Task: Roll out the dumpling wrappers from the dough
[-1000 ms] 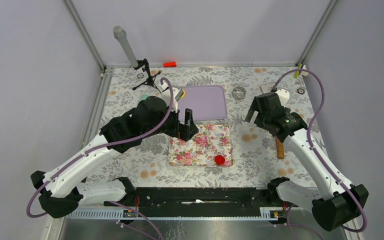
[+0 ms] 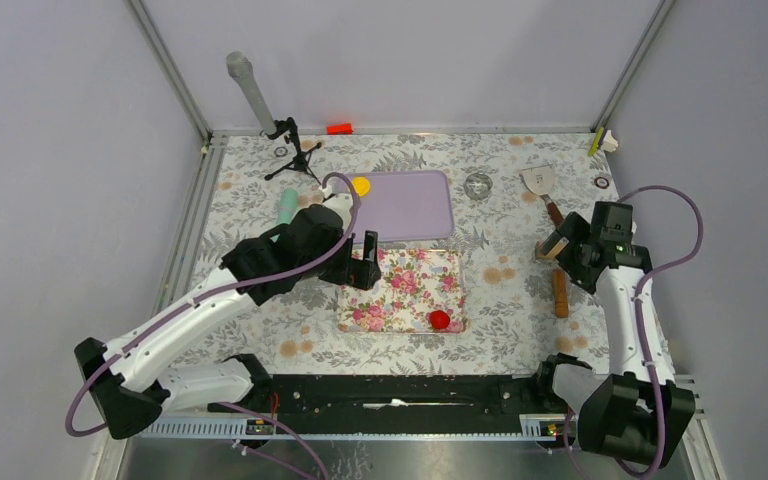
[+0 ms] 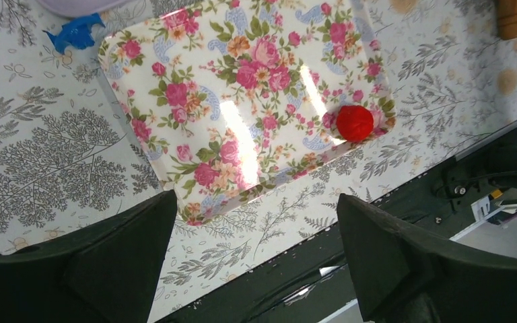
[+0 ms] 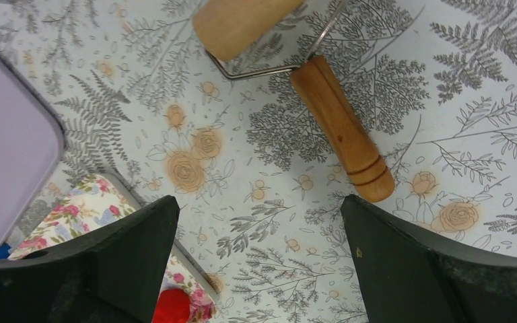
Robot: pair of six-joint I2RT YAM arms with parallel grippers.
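Observation:
A red dough ball rests on the lower right of the floral board; the left wrist view shows it too. My left gripper hangs open over the board's upper left, its fingers empty. My right gripper is open above the rolling pin at the right of the table. In the right wrist view the pin shows a wooden barrel, a metal frame and a handle, below and between the open fingers.
A lilac tray lies behind the board, a glass dish and a scraper to its right. A microphone stand is at the back left. A blue dolphin shape lies beside the board.
My right gripper has moved rightward to over the rolling pin, its arm swinging upright. My left gripper has shifted slightly left and toward the front, still open.

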